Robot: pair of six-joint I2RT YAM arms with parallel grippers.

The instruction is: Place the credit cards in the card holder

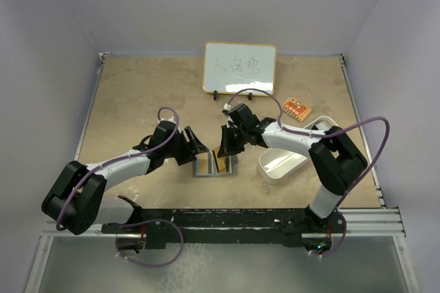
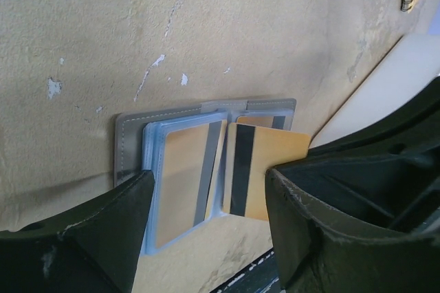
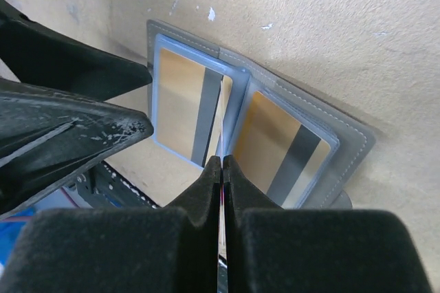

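Note:
The grey card holder [image 1: 205, 173] lies unfolded on the table, its blue-edged clear pockets showing gold cards with dark stripes [image 3: 180, 93]. My right gripper is shut on a thin gold card, which appears edge-on in the right wrist view. From the left wrist view, that same card [image 2: 278, 162] shows its face and black stripe, standing tilted above the holder by its middle fold. Whether its edge has entered a pocket, I cannot tell. My left gripper is open over the holder's left side, with nothing gripped between its fingers.
To the right lies a white tray [image 1: 267, 170], partly under the right arm. A whiteboard [image 1: 239, 66] stands at the back, with an orange notebook [image 1: 297, 109] to its right. The table left of the whiteboard is free.

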